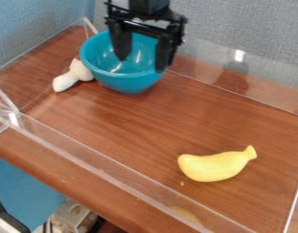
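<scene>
My black gripper (142, 50) stands open over a blue bowl (123, 80), its fingers on either side above the bowl's opening, with nothing visible between them. A white mushroom-like toy (66, 80) lies just left of the bowl. A yellow banana (216, 166) lies at the front right of the wooden table.
Clear plastic walls (102, 169) run along the table's front and back edges, with a grey padded wall (249, 36) behind. The middle and right of the table are bare apart from the banana.
</scene>
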